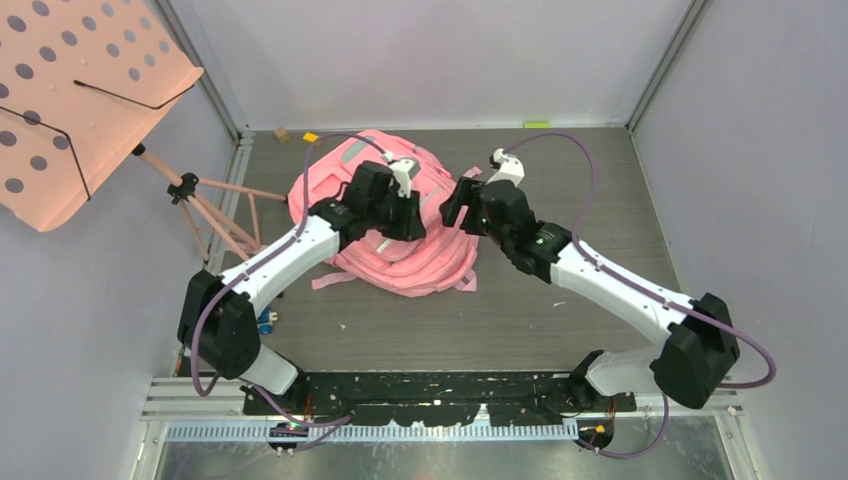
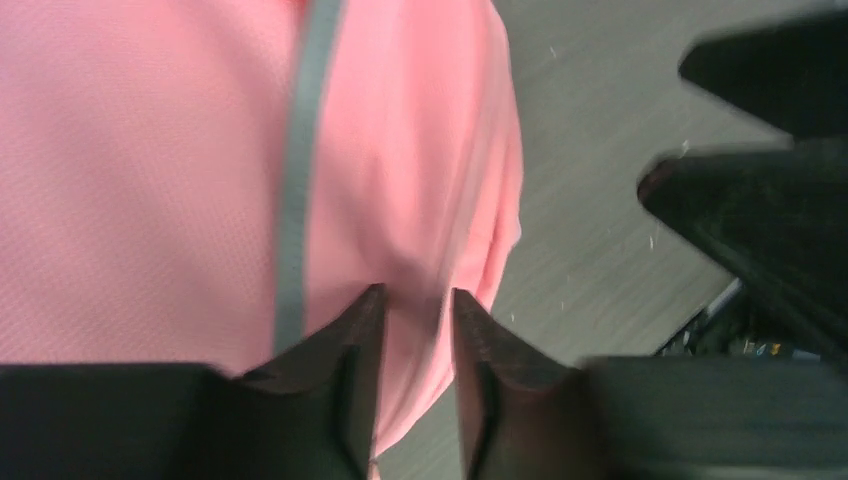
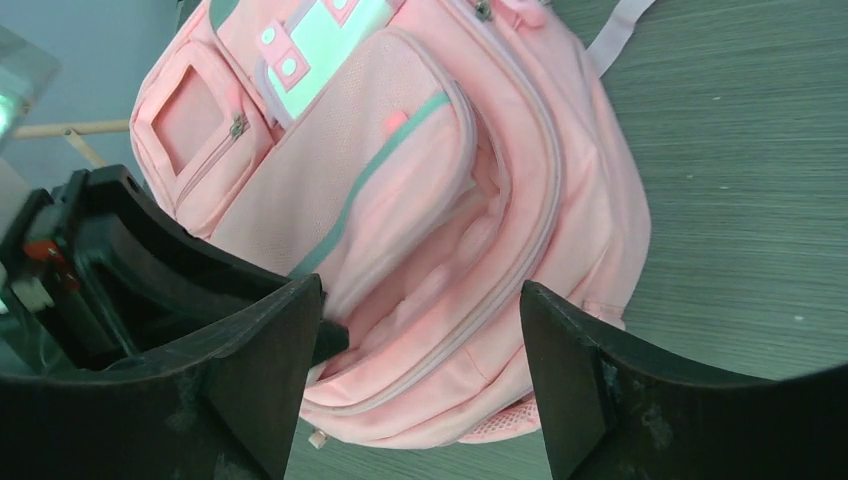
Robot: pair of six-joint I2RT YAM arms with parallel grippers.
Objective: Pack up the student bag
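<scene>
The pink bag [image 1: 420, 270] lies on the grey floor, rumpled, with a long zipped opening along its side in the right wrist view [image 3: 540, 170]. My left gripper [image 1: 408, 225] is over the bag's middle. In its blurred wrist view its fingertips sit a small gap apart at the bag's pink edge beside a grey-green band [image 2: 300, 200]; whether fabric is between them is unclear. My right gripper [image 1: 455, 208] stands open at the bag's right edge, close beside the left one, its fingers spread over the opening in its wrist view.
A pink perforated board [image 1: 90, 90] on a tripod stands at the left. A blue object [image 1: 265, 320] lies partly hidden by the left arm. A small wooden block [image 1: 282, 135] lies at the back. The floor right of the bag is clear.
</scene>
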